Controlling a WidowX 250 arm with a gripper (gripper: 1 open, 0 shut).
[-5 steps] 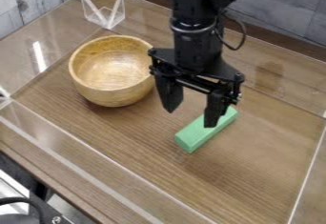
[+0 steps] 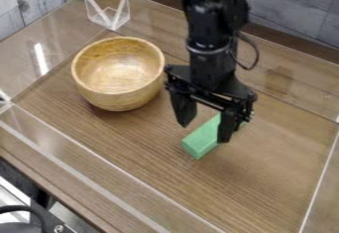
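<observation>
A black robot arm hangs from the top middle of the table, its gripper [image 2: 204,113] open with two dark fingers spread apart, one at left and one at right. Beneath and between them, a mint-green rectangular block [image 2: 203,139] lies diagonally on the wooden table, its upper end near the right finger. Nothing is held.
A wide tan bowl [image 2: 119,47] sits at the upper left, left of the arm. A small clear V-shaped object [image 2: 109,11] stands at the back left. The bare table [image 2: 93,168] is clear at the front and right. Black cables show at the lower left edge.
The arm and gripper have moved a little lower, toward the block, and appear slightly smaller, with less of the green block visible. The block and bowl look unmoved.
</observation>
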